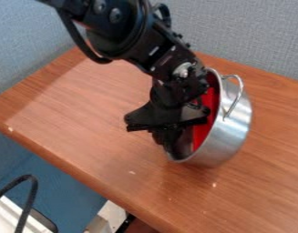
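Note:
A steel pot point(231, 132) with a wire handle and a red object inside lies tipped on its side on the wooden table point(78, 127), its opening facing left toward the arm. The black gripper point(176, 136) reaches down at the pot's mouth, its lower part just inside the opening. Its fingertips are dark and partly hidden, so whether they hold anything cannot be told.
Bare table surrounds the pot to the left and right. Grey-blue padded walls stand behind. Off the table's near left edge are a blue surface, a black cable point(29, 205) and white objects at the bottom left.

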